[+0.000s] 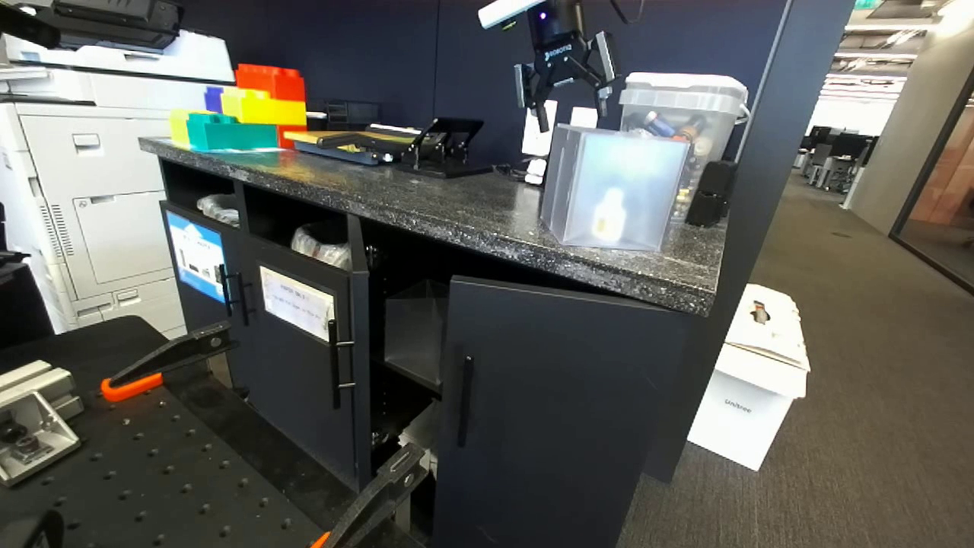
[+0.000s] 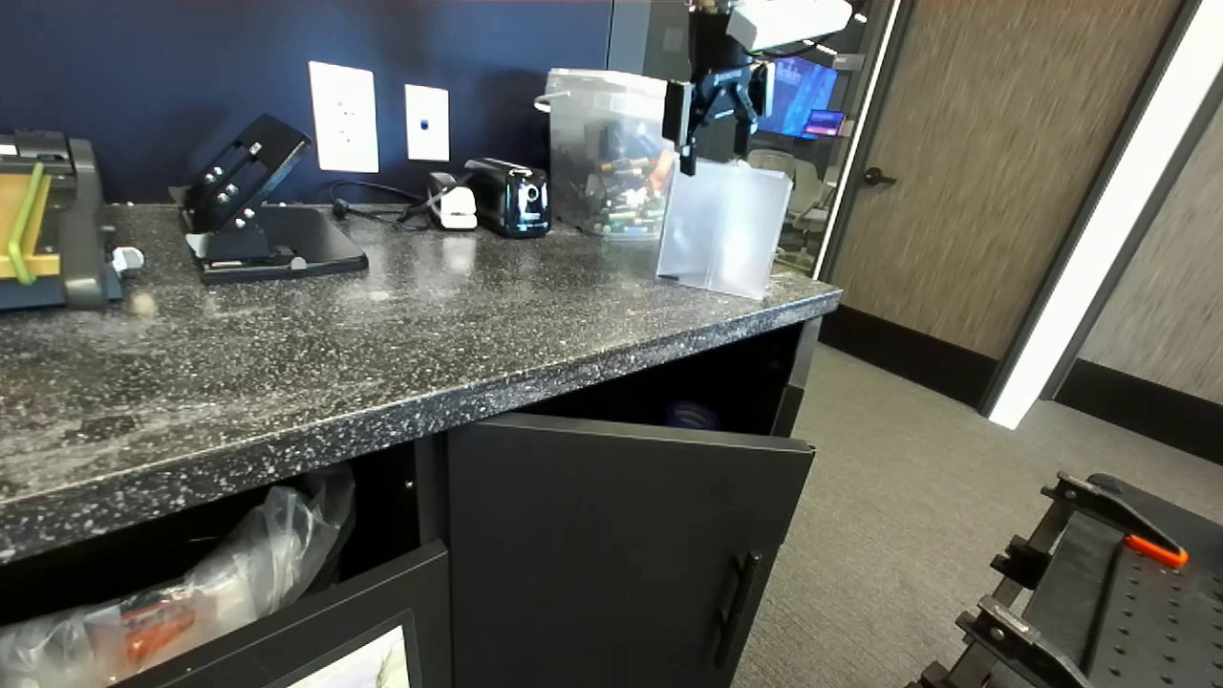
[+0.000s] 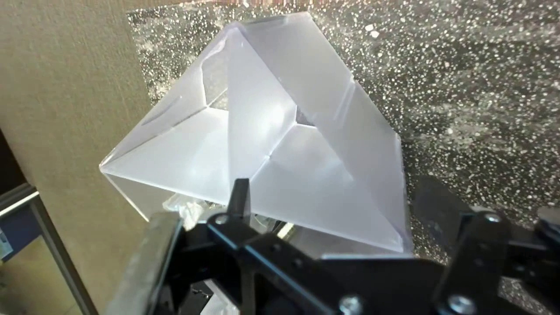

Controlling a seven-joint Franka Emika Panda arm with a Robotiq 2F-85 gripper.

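Note:
Near the right end of the counter stands a translucent plastic file box [image 1: 621, 196], its top open and its slanted walls showing in the wrist view. Above its rim hangs my gripper [image 1: 577, 105], open, with nothing between its fingers. In exterior view 2 the gripper [image 2: 717, 143] is just over the upper edge of the box [image 2: 724, 229]. Seen from the wrist, the fingers [image 3: 239, 197] spread wide at the bottom, the box [image 3: 315, 173] lying beyond them; whether they touch it I cannot tell.
A clear tub of batteries [image 2: 613, 155] and a black pencil sharpener [image 2: 510, 197] stand behind. A hole punch [image 1: 447, 146] sits farther left on the counter. Below, one cabinet door [image 1: 548, 411] is ajar. The counter's front [image 2: 459, 401] is bare.

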